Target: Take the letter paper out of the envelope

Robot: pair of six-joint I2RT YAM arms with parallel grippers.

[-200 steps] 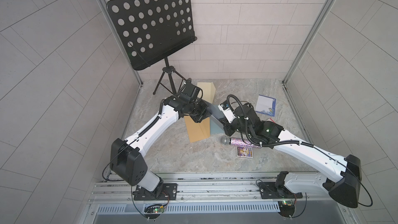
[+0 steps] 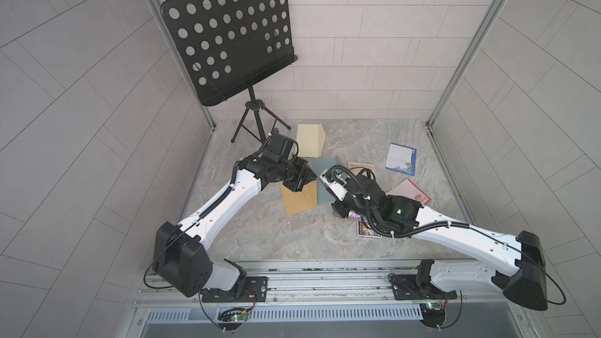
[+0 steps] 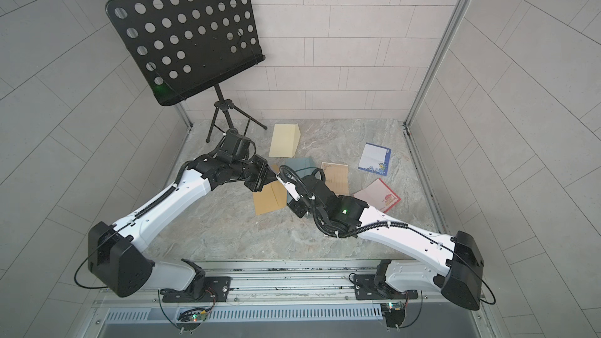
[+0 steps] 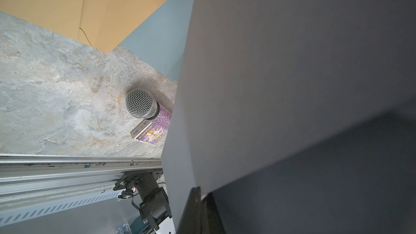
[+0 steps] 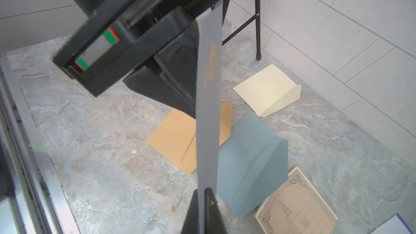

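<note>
A grey envelope (image 4: 286,69) fills much of the left wrist view; in the right wrist view it stands edge-on as a thin strip (image 5: 208,104) between the two grippers. My left gripper is shut on its edge, and my right gripper is shut on it at the lower end of that strip. Both meet above the middle of the table in the top views. Whether any letter paper is inside or showing cannot be told.
Orange (image 5: 171,134), blue (image 5: 253,164) and cream (image 5: 266,88) envelopes lie below, with a brown card (image 5: 299,208), a microphone (image 4: 139,103) and small printed card (image 4: 149,133). A music stand (image 2: 228,37) stands back left. The front-left table is clear.
My left gripper has moved down-left in the top left view since a second ago; the right arm has shifted slightly, and the grey envelope between them now appears more edge-on.
</note>
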